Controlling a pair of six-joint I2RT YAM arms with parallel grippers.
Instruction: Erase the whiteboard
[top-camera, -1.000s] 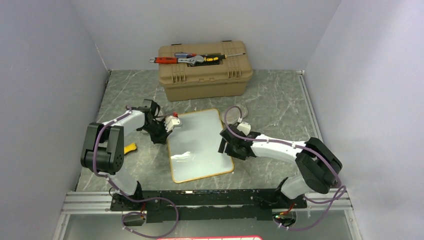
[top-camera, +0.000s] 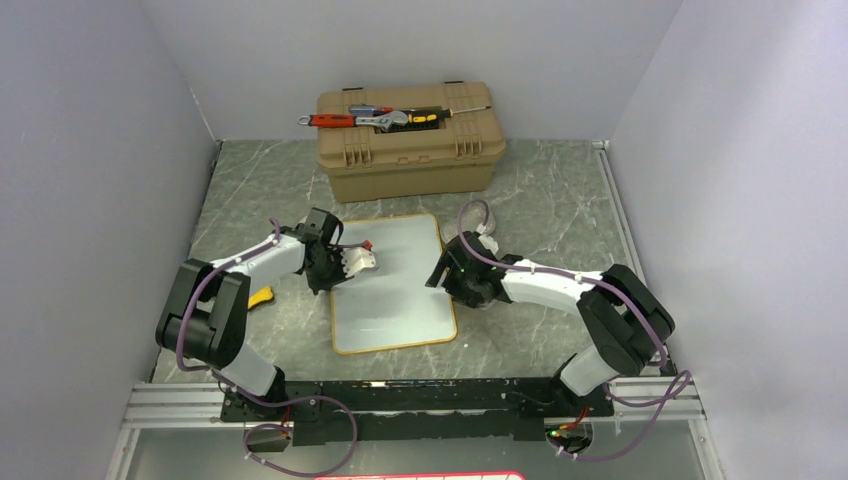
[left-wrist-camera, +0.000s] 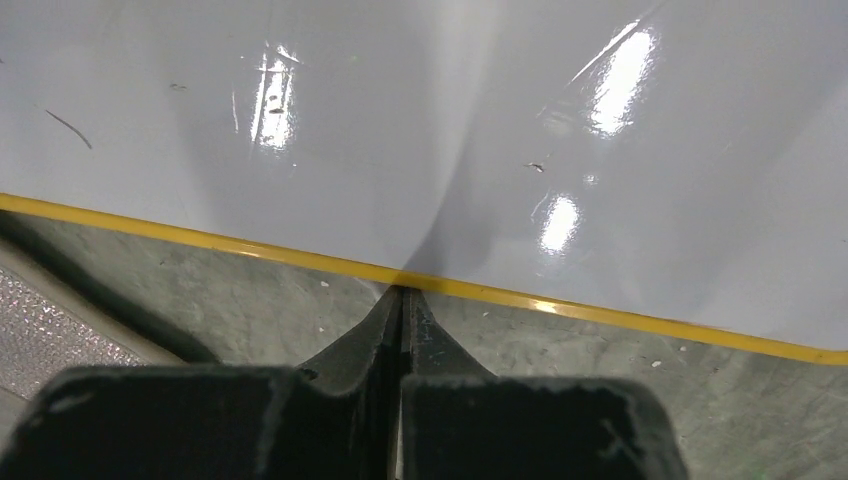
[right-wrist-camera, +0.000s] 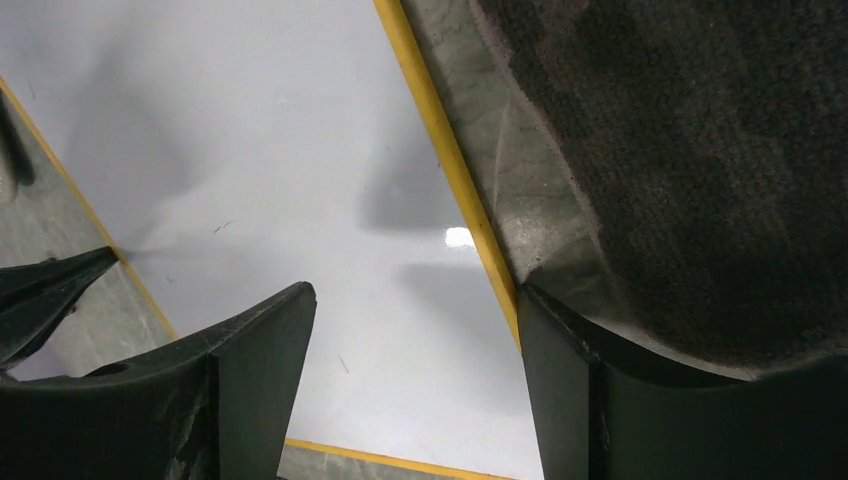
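Observation:
The whiteboard lies flat in the middle of the table, its white face edged by a thin yellow rim. A few short dark marks and scratches show on it in the left wrist view. At the board's left edge my left gripper is shut on the rim, fingertips together there. Over the right edge, my right gripper stands part open: one finger is above the white face, the other beside the yellow rim. A dark brown felt-like pad lies just right of the board.
Behind the board stands a tan toolbox with several tools on its lid. A small yellow object rests left of the board. Part of a grey, glittery item shows near the left edge. The right side of the table is mostly clear.
The board has shifted slightly left and toward the back, turning a little. My left gripper has moved right onto its edge; the right one has moved slightly left and its arm has shifted.

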